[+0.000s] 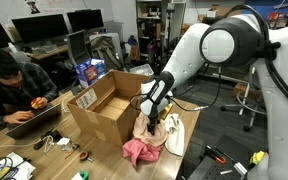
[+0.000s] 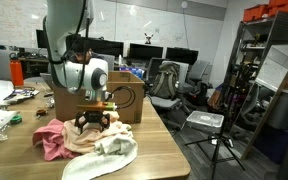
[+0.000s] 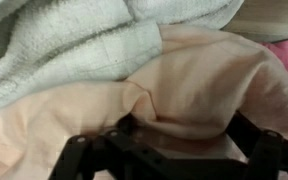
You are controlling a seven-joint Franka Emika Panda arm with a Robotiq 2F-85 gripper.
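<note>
A peach cloth [image 3: 69, 118] lies bunched under my gripper, with a fold rising between the spread fingers in the wrist view. The fingers stand open, and the fingertips [image 3: 242, 130] are at or close against the fabric; whether they touch it is hard to tell. A white towel [image 3: 69, 45] overlaps the peach cloth; exterior view 2 shows this towel [image 2: 104, 160] along the table's front. On the other side is a pink cloth [image 1: 139, 151], partly visible beside the peach one.
A large open cardboard box [image 1: 106, 118] stands right beside the cloths. Small tools and cables clutter the table's left part in exterior view 1, where a person sits at a laptop [image 1: 36, 121]. Bare wood [image 2: 159, 150] shows right of the towel in exterior view 2.
</note>
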